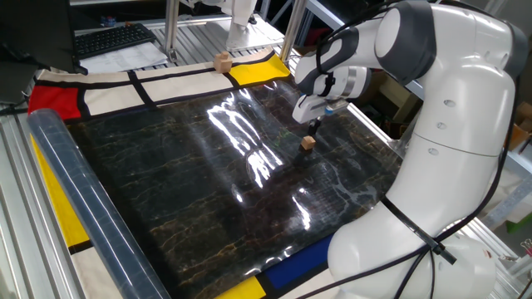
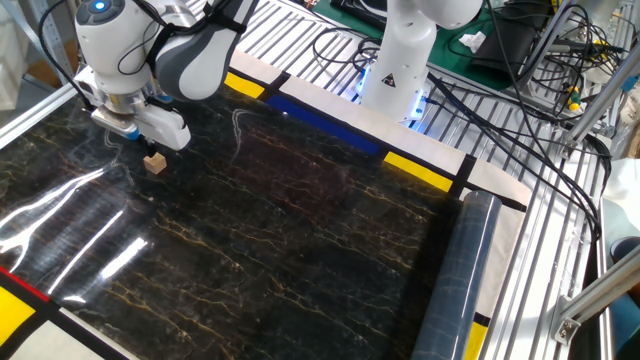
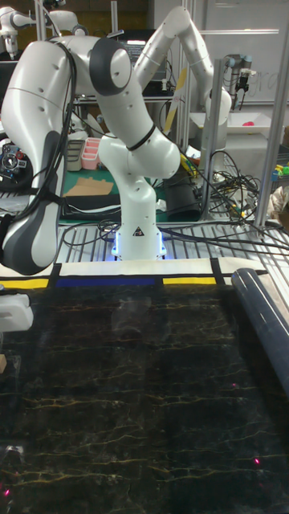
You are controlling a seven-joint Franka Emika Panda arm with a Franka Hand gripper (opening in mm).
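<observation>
A small wooden cube (image 1: 307,143) lies on the dark marbled sheet (image 1: 183,191), towards the robot's side. Close behind it in exterior view 1, the dark fingers of my gripper (image 1: 315,127) point down. In exterior view 2 the cube (image 2: 155,163) shows just under the gripper (image 2: 150,149), partly overlapping the fingertips. Whether the fingers touch the cube, or how far apart they stand, is too small to make out. Exterior view 3 has only part of the white hand (image 3: 15,312) at its left edge, with a sliver of the cube (image 3: 2,363) below.
Another wooden cube (image 1: 222,62) rests on the patterned cloth's far border, beside a yellow patch. A clear rolled-up end of the sheet (image 1: 91,203) forms a ridge at the left. Most of the sheet between is bare.
</observation>
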